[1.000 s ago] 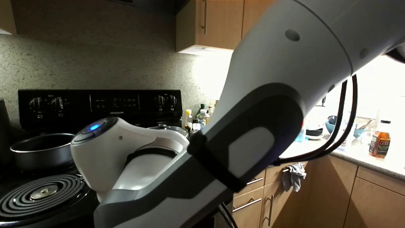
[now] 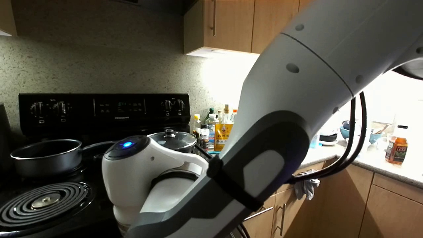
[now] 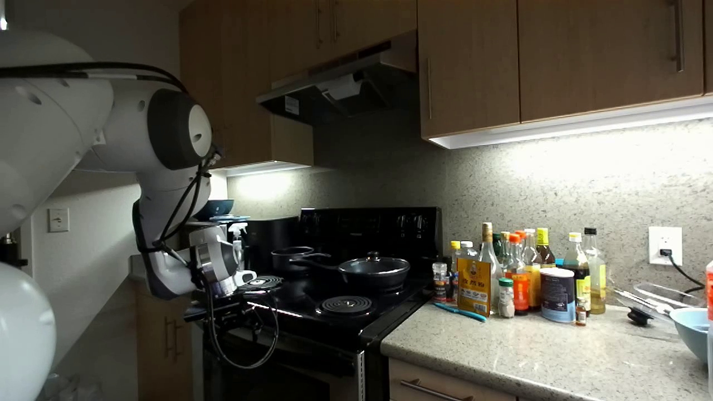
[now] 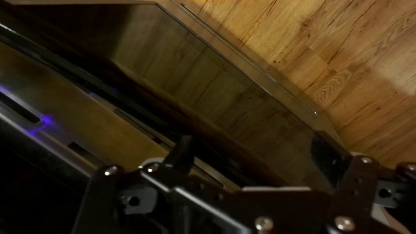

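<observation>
In the wrist view my gripper is open, its two dark fingers wide apart and nothing held between them. Beyond them is the front of the black stove, with the dark glass of its oven door (image 4: 202, 85) reflecting the floor. Exterior view 2 has the gripper (image 3: 235, 313) low at the stove's front edge, small and dark against it. Whether it touches the stove cannot be told. My arm (image 2: 261, 158) crosses exterior view 1 and hides the gripper there.
An open pot (image 2: 47, 158) and a lidded pan (image 3: 374, 270) sit on the stove, beside bare coil burners (image 3: 346, 304). Several bottles (image 3: 514, 267) crowd the right counter (image 3: 461, 341). Wooden floor (image 4: 351, 58) lies clear before the oven.
In exterior view 1 the arm's wrist housing has shifted right and slightly down. More of the left burner and of the bottles behind the arm now shows. The cookware stays in place.
</observation>
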